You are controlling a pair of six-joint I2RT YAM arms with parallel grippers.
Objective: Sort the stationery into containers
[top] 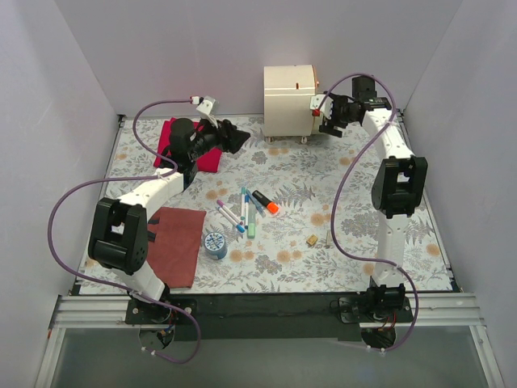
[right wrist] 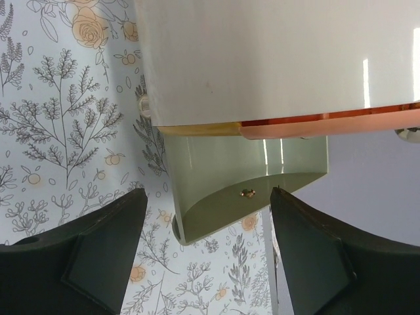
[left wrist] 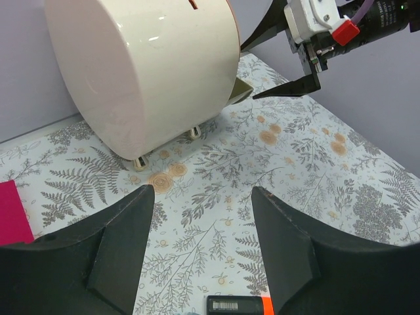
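A cream cabinet stands at the back of the table. Its pale green drawer sticks out from the right side, holding only a small gold fitting as far as I can see. My right gripper stands open by that drawer, nothing between its fingers. Left of the cabinet my left gripper hangs open and empty above the table. Mid-table lie white markers, a green highlighter, a black-and-orange marker and a small yellow block. A blue round container sits nearby.
A brown-red cloth covers the front left, and a red mat lies at the back left under my left arm. A thin small item rests right of the yellow block. The table's right side is largely bare.
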